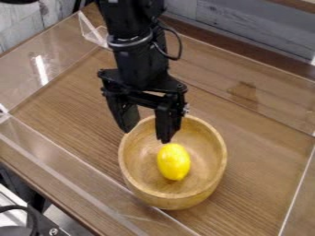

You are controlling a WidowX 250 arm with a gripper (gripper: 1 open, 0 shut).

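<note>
My black gripper (pixel 147 121) hangs from the top of the view over the left and back rim of a round wooden bowl (pixel 139 184), its two fingers wide apart and open with nothing held between them. A yellow oval object (pixel 174 162), like an egg or lemon, lies in the front middle of the bowl, apart from the fingers.
The bowl stands on a wooden table (pixel 252 101) with free room to the right and left. A pale wall or edge runs along the back, and a black cable (pixel 15 208) shows at the lower left.
</note>
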